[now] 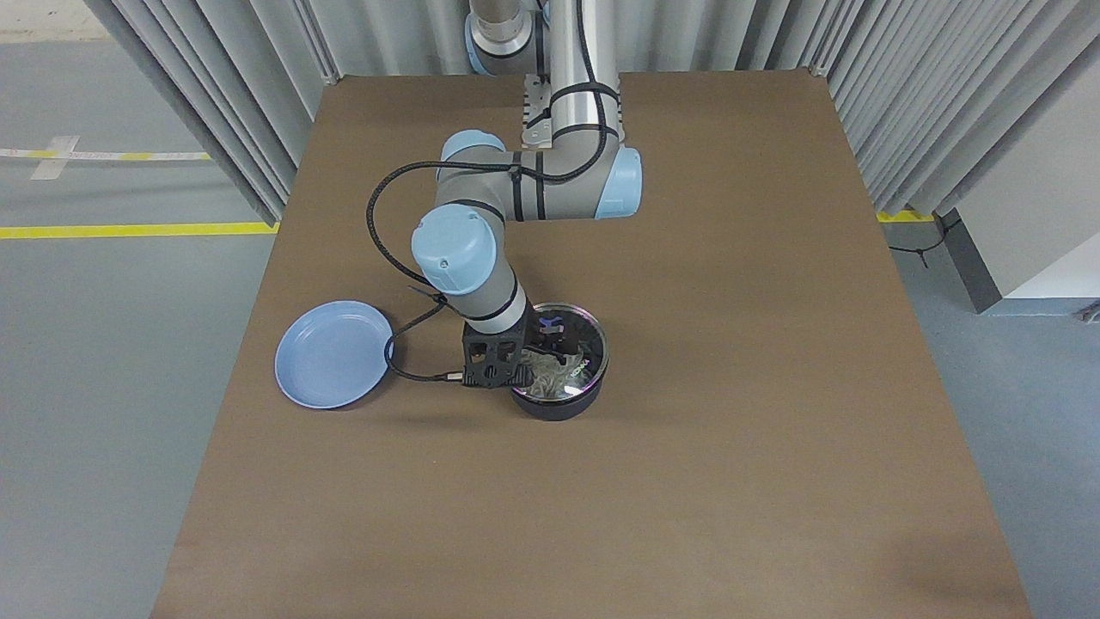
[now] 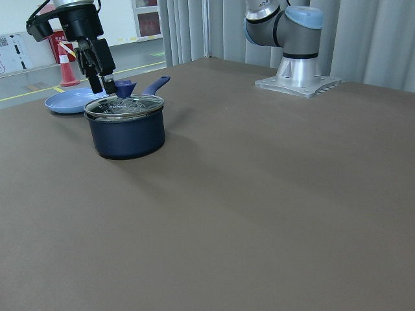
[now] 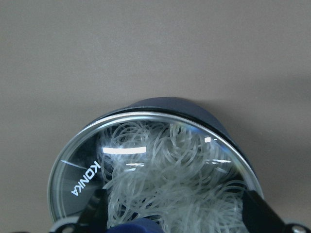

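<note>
A dark blue pot (image 2: 128, 139) has a glass lid (image 3: 160, 170) on it, printed KONKA, with pale translucent noodle-like strands visible through it. My gripper (image 2: 100, 83) is over the lid, near its blue knob (image 3: 138, 227); in the wrist view the two dark fingers flank the knob at the bottom edge. Whether the fingers touch it I cannot tell. A light blue plate (image 1: 332, 354) lies left of the pot in the front view.
The brown table (image 1: 722, 433) is clear to the right and in front. A pot handle (image 2: 155, 84) sticks up behind the lid. The robot base (image 2: 297, 83) stands at the back.
</note>
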